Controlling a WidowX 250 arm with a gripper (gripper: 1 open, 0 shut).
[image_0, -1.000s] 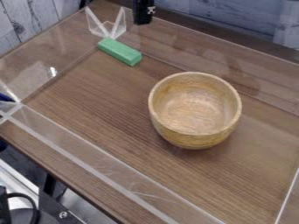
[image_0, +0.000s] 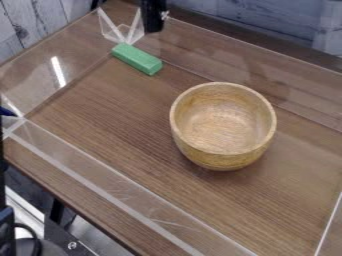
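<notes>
The gripper (image_0: 151, 22) is a dark shape at the top edge of the view, mostly cut off, above and behind a green block (image_0: 135, 58); its fingers look shut, with nothing visible between them, though small. The green block lies on the wooden table (image_0: 94, 130) in the upper left. A round wooden bowl (image_0: 223, 125) stands right of centre.
A clear, faint object (image_0: 118, 27) sits just behind the green block. Dark cables (image_0: 20, 235) lie at the lower left edge. The middle and right of the table around the bowl are clear.
The gripper has shifted slightly down and to the left at the top of the view. The block and bowl have not moved.
</notes>
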